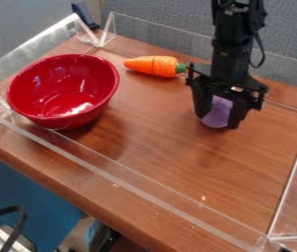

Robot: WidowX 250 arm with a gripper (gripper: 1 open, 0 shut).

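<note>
My black gripper (225,96) is low at the right rear of the wooden table, its fingers around a purple object (217,115) that is partly hidden by them. Whether the fingers are closed on it or only surround it is unclear. A red bowl (33,89) sits at the left, and an orange carrot (151,65) lies toward the back, left of my gripper.
Clear low walls edge the table (164,187). The middle and front of the tabletop are bare. A grey padded wall (293,49) rises behind it.
</note>
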